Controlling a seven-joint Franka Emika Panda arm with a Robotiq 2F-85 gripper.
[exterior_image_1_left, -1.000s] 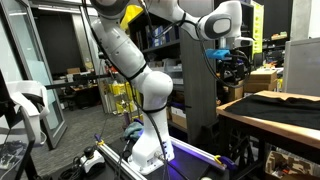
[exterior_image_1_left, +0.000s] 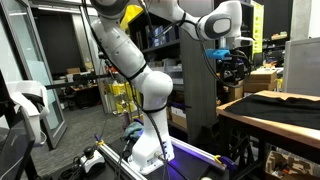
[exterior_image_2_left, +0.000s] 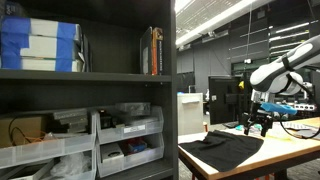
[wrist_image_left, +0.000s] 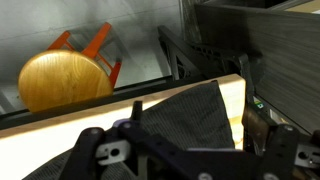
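Observation:
A black cloth (exterior_image_1_left: 272, 108) lies spread flat on the wooden table (exterior_image_1_left: 262, 128). Exterior view 2 shows the same cloth (exterior_image_2_left: 222, 150) reaching the table's near edge. My gripper (exterior_image_1_left: 234, 72) hangs in the air above the table's left end, apart from the cloth, and its fingers are open. In the wrist view, a corner of the cloth (wrist_image_left: 188, 112) lies close to the table's corner, and the gripper body covers part of it from below. Nothing shows held between the fingers.
A round wooden stool (wrist_image_left: 66, 80) with orange legs stands on the floor beside the table. A dark shelf (exterior_image_2_left: 85, 95) holds clear bins (exterior_image_2_left: 130, 154) and books. Cardboard boxes (exterior_image_1_left: 262, 80) are stacked behind the table. In the air above the cloth is my open gripper.

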